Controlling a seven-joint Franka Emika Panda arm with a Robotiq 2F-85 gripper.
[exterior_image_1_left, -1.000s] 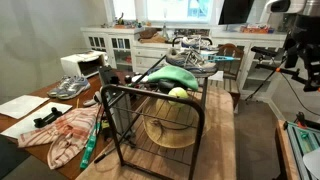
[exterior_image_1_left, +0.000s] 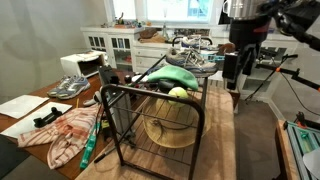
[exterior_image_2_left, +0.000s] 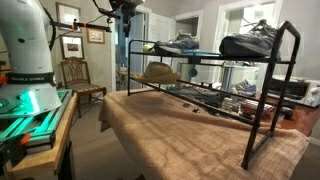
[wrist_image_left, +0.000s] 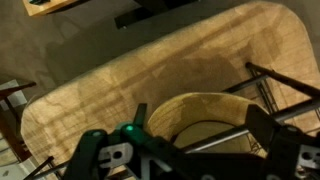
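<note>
My gripper (exterior_image_1_left: 237, 82) hangs in the air above the right end of a black wire rack (exterior_image_1_left: 158, 93), open with nothing between its fingers. In the wrist view its fingers (wrist_image_left: 265, 128) stand wide apart over the rack's bars, with the tan straw hat (wrist_image_left: 190, 103) below. The hat (exterior_image_2_left: 160, 73) rests on the rack's lower shelf. A green cap (exterior_image_1_left: 173, 77) and a yellow round thing (exterior_image_1_left: 178, 93) show at the rack. Dark sneakers (exterior_image_2_left: 254, 43) sit on the rack's top shelf.
The wooden table (exterior_image_1_left: 219, 140) is bare at its right front. To the left lie a striped cloth (exterior_image_1_left: 72, 138), black items (exterior_image_1_left: 48, 117) and grey shoes (exterior_image_1_left: 70, 87). A chair (exterior_image_2_left: 80, 78) stands beyond the table.
The arm and gripper have come in from the right edge of exterior view 1, moving left towards the rack. Rack, hat and cap have stayed put.
</note>
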